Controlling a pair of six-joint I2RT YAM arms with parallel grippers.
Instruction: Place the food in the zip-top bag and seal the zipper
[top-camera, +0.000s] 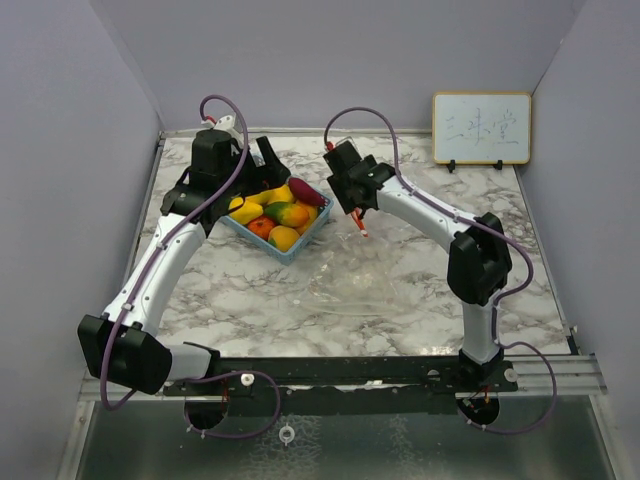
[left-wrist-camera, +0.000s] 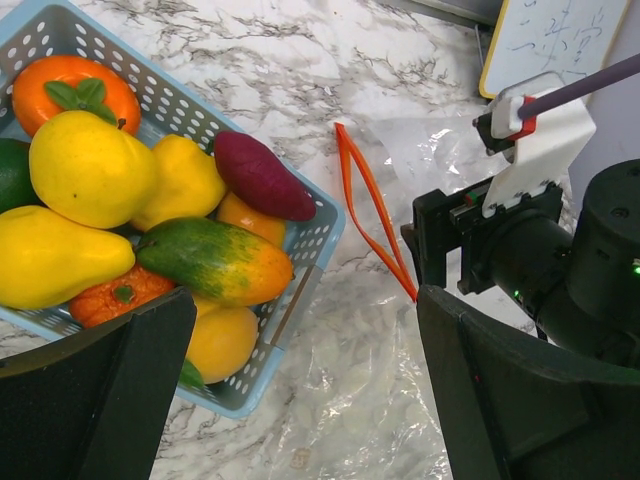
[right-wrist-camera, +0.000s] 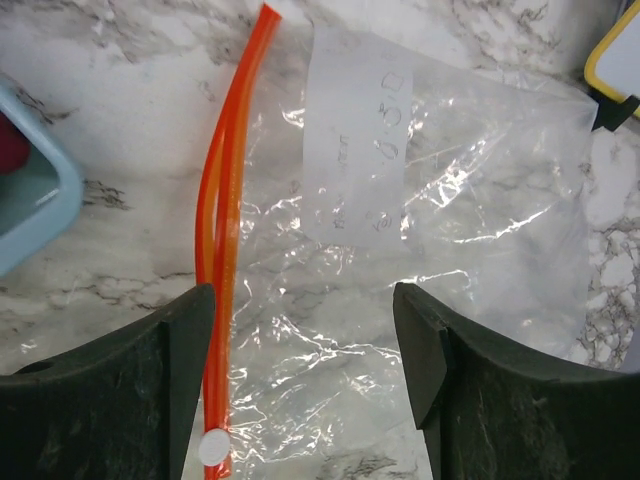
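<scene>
A clear zip bag (right-wrist-camera: 480, 300) lies flat on the table, with a white label panel (right-wrist-camera: 355, 150). Its orange-red zipper runs along one side; the two strips bow a little apart in the left wrist view. Over the bag my right gripper stands open, with film and the zipper visible between its fingers. Play fruits and vegetables fill the blue basket, among them a purple sweet potato (left-wrist-camera: 262, 175), a papaya (left-wrist-camera: 215, 262) and a yellow pear (left-wrist-camera: 60, 258). My left gripper is open above the basket, its fingers spread and holding nothing.
The blue basket (left-wrist-camera: 315, 245) stands immediately left of the zipper. More clear plastic (top-camera: 350, 285) spreads towards the front; whether it belongs to the same bag I cannot tell. A small whiteboard (top-camera: 482, 128) stands at the back right. Marble table at the front left is bare.
</scene>
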